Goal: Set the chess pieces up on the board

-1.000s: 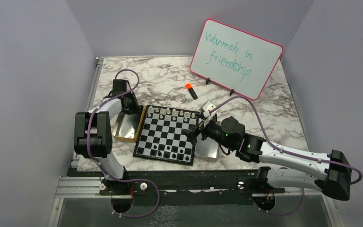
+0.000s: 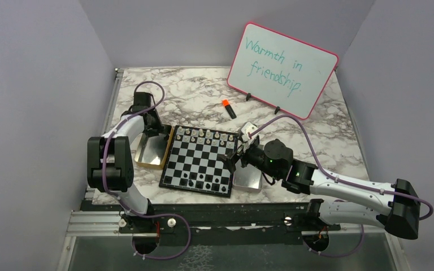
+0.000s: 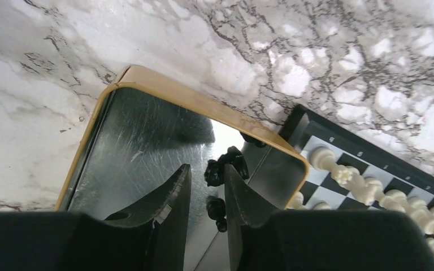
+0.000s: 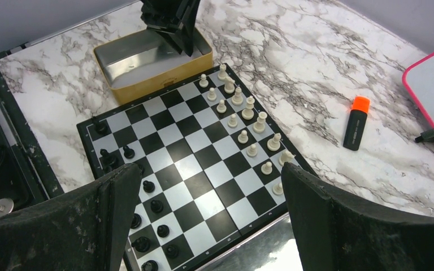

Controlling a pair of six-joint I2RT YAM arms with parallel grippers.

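My left gripper points down into the tan-rimmed metal box. Its fingers stand apart, and I see nothing clamped between them. Inside the box, a black piece lies close by the right finger; a second black piece is just below it, and another dark piece is partly hidden by the far wall. White pieces stand in two rows along one side of the chessboard. Several black pieces stand along the opposite side. My right gripper is open above the board's right end, holding nothing.
A second metal tray sits right of the board, under my right arm. Behind the board lie an orange-capped marker and a leaning whiteboard. The marble table is clear at the back left.
My left gripper has shifted only slightly over the far end of the box. The left arm's elbow swung a little left. My right arm has kept still.
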